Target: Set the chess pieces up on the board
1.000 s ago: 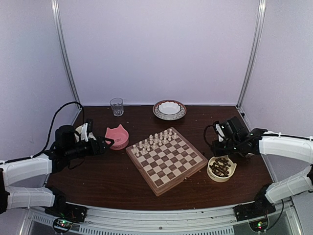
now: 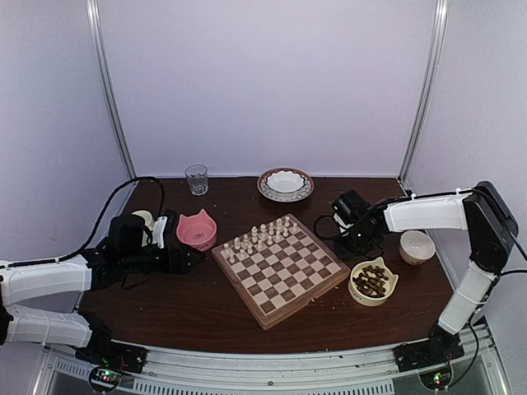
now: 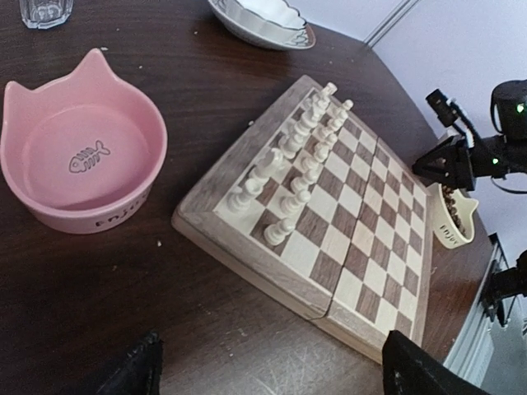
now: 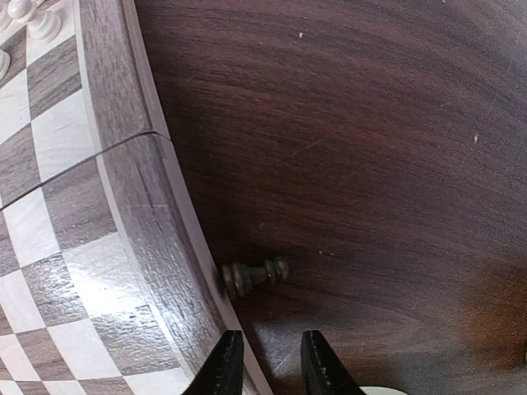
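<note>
The wooden chessboard (image 2: 290, 278) lies on the table with white pieces (image 3: 296, 202) standing along its left side. A dark chess piece (image 4: 257, 276) lies on its side on the dark tabletop, against the board's outer edge. My right gripper is open just short of that piece, nothing between its fingers. From the top, the right arm hides the fallen piece. More dark pieces (image 2: 371, 281) fill the cream bowl (image 2: 368, 301) by the board's right corner. Over the left side of the table, my left gripper is open and empty.
A pink cat-eared bowl (image 2: 198, 230) sits behind the left gripper, to the left of the board. Behind are a glass (image 2: 196, 178) and stacked plates (image 2: 286, 184); a white bowl (image 2: 417, 246) stands at the right. Bare table lies before the board's front edge.
My right gripper has gone from over the cream bowl to close above the table by the fallen piece. The left gripper has come lower and slightly right. The dark piece has stayed put.
</note>
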